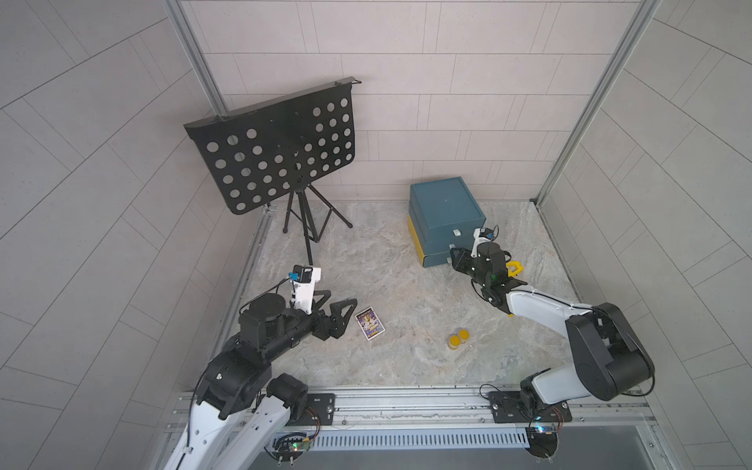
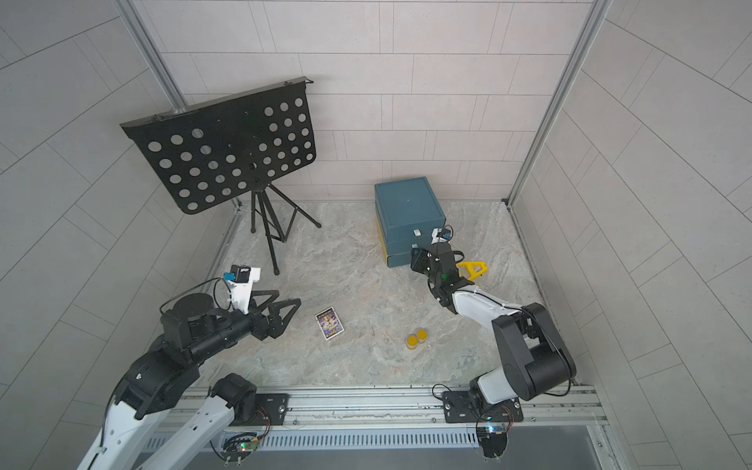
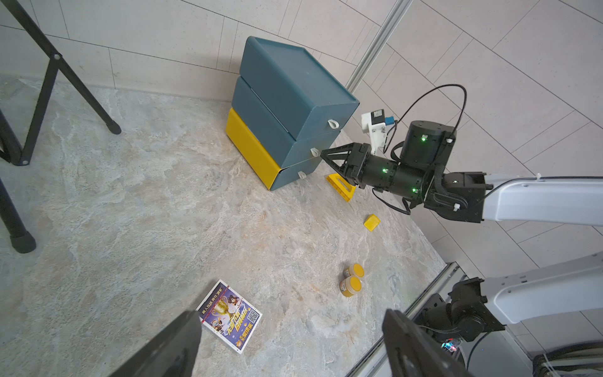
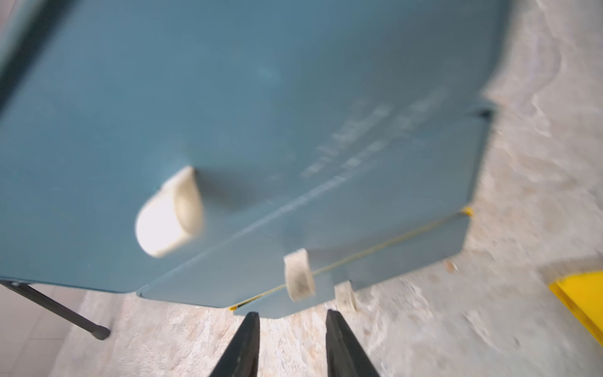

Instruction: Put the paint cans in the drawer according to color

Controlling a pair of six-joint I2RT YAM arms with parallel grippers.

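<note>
Two paint cans with yellow lids [image 3: 353, 279] stand side by side on the floor, front right. The blue drawer cabinet [image 1: 446, 207] is at the back, its drawers shut. White tab handles show in the right wrist view: an upper handle [image 4: 171, 213], a middle handle [image 4: 299, 274] and a lower handle [image 4: 344, 296]. My right gripper is close in front of the cabinet face, fingers apart and nothing between them. At the front left, my left gripper stands open and empty, away from cans and cabinet.
A black music stand [image 1: 293, 149] occupies the back left. A printed card [image 3: 230, 316] lies mid-front. Right of the cabinet are a yellow frame-like piece [image 2: 472, 269] and a small yellow block [image 3: 372, 222]. Open floor lies between the card and cabinet.
</note>
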